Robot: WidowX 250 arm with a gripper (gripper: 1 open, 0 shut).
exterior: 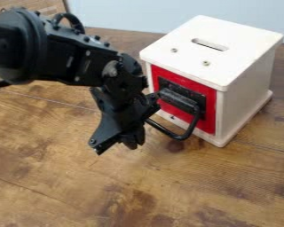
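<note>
A pale wooden box (pixel 240 66) with a slotted top stands at the upper right, with a red front panel (pixel 209 88) holding a black handle mount (pixel 180 96). A black U-shaped handle sticks out from the red panel. My black gripper (pixel 123 138) hangs to the left of the box, low over the table and pointing down and slightly right. Whether its fingers are apart or together is hard to make out, and nothing shows held in it.
The wooden table (pixel 97 191) is bare across the front and left. A pale wall or surface runs along the back edge.
</note>
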